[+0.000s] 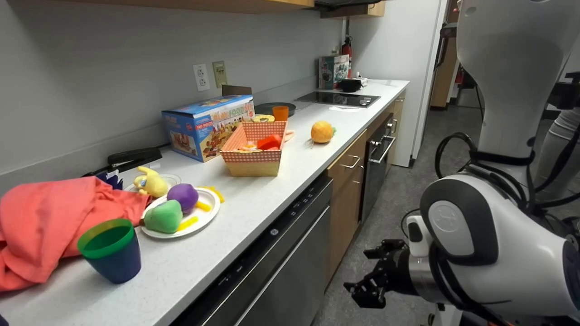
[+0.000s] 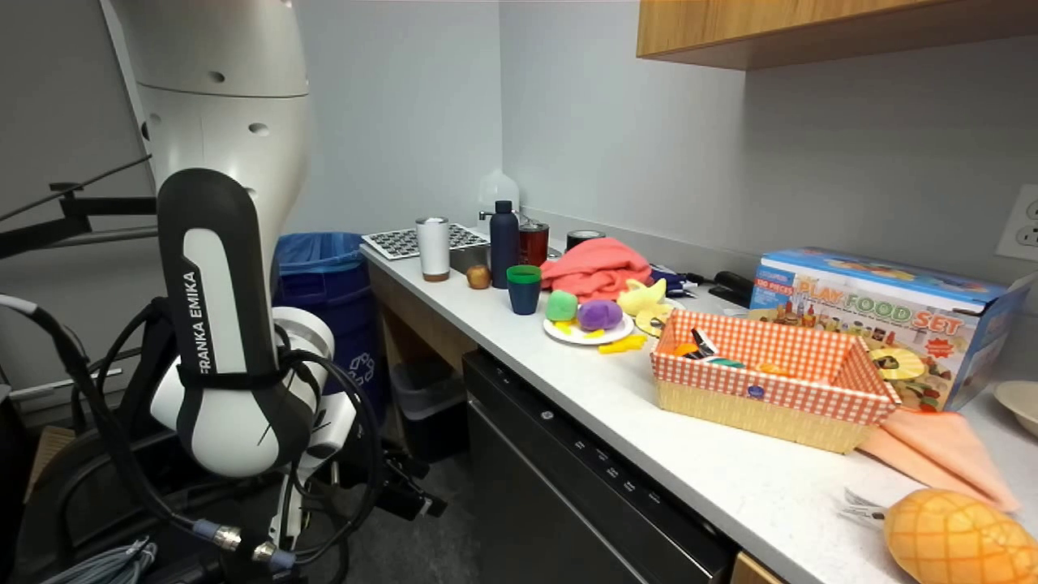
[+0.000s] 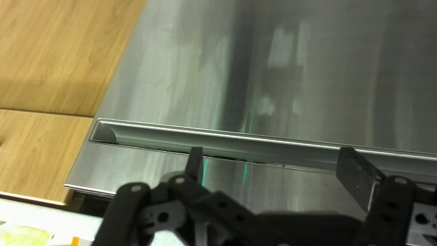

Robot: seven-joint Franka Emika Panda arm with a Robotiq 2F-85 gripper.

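My gripper stands open in the wrist view, its two dark fingers wide apart with nothing between them. Behind the gap is the steel dishwasher front (image 3: 307,90) with its recessed handle slot (image 3: 229,141). Exterior view 1 has the gripper (image 1: 363,271) out over the floor, in front of the dishwasher (image 1: 293,271) and below counter height. In exterior view 2 the gripper (image 2: 428,487) is partly hidden behind the arm and its cables.
On the white counter (image 1: 244,203) are a checked basket (image 1: 255,163), a plate of toy food (image 1: 209,214), a blue-green cup (image 1: 111,255), a coral cloth (image 1: 60,217), a food-set box (image 1: 209,125) and a toy pineapple (image 1: 321,132). The floor beside the cabinets has a blue recycling bin and a dark waste bin on it.
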